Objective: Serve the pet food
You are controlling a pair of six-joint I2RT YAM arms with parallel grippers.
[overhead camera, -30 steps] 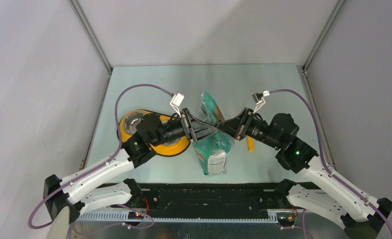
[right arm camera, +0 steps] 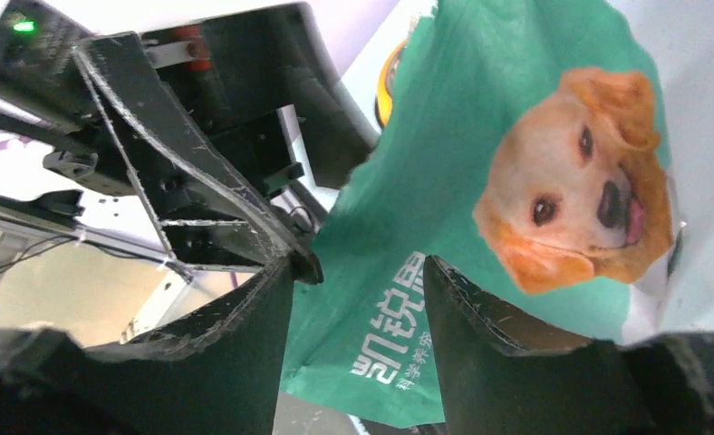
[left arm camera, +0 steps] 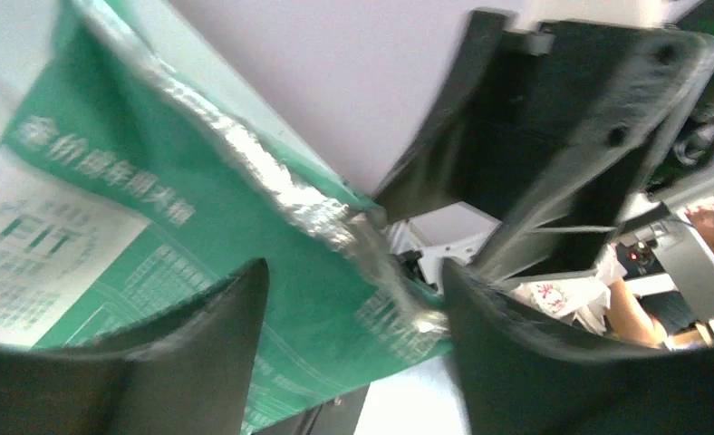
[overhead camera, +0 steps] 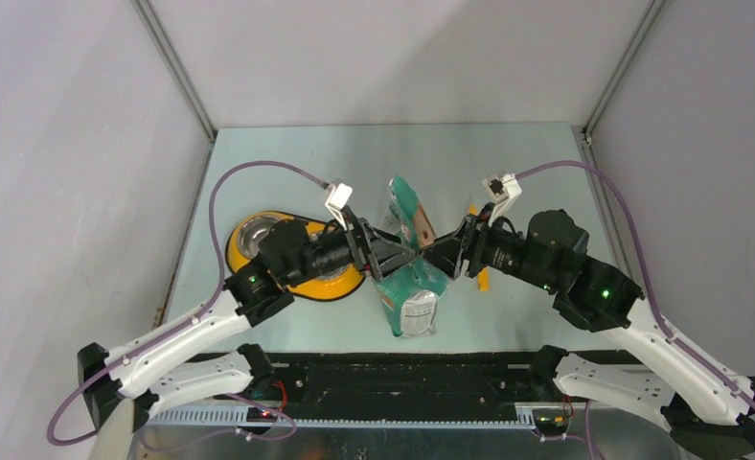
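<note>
A green pet food bag (overhead camera: 414, 297) stands mid-table, with a dog's face printed on the side that the right wrist view shows. Its top edge (left arm camera: 335, 222) looks crumpled and silvery in the left wrist view. From the left, my left gripper (overhead camera: 410, 255) reaches over the bag, open; its dark fingers (left arm camera: 190, 349) are spread with the bag behind the gap. My right gripper is open too, close against the bag's upper part from the right. In the top view the two grippers' tips nearly meet above the bag, hiding part of it.
A yellow double-bowl stand (overhead camera: 304, 287) with metal bowls lies left of the bag, partly under my left arm. A narrow yellow item (overhead camera: 483, 280) lies on the right, partly covered by my right gripper. The back of the table (overhead camera: 307, 158) is clear.
The left gripper drew back slightly from the bag's middle. My right gripper's fingers have spread, and its arm has shifted rightward. The bag stays in place.
</note>
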